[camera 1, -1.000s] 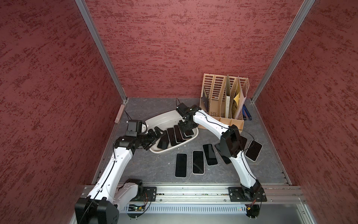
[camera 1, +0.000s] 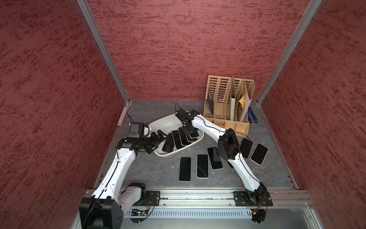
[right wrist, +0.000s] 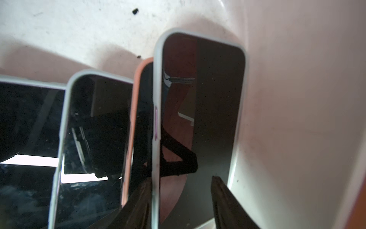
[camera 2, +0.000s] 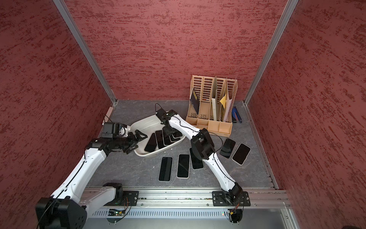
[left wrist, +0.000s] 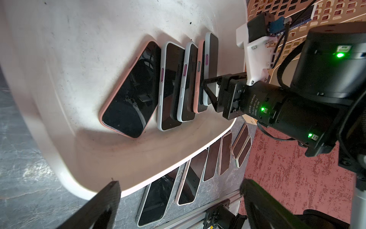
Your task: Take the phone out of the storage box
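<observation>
The white storage box (left wrist: 225, 144) holds several dark-screened phones in an overlapping row. My right gripper reaches into the box's right end. Its fingers (right wrist: 143, 208) straddle the rightmost, pale-rimmed phone (right wrist: 213, 95) across its width near its lower end; exact contact is not clear. That phone leans over a salmon-rimmed phone (right wrist: 134, 110). Further left lie two pale-rimmed phones and one tilted pink-rimmed phone (left wrist: 133, 91). At the box's left rim my left gripper stands open, its fingers wide apart with nothing held between them.
Several phones lie on the grey table in front and to the right, among them one phone (camera 1: 185, 169) nearest the box's front. Behind the right arm stands a wooden rack (camera 1: 225, 122) with upright dividers. Table behind the box (camera 1: 152, 106) is clear.
My right gripper and arm have shifted a little to the left. The box and its phones have moved slightly to the right. My left gripper has stayed nearly in place.
</observation>
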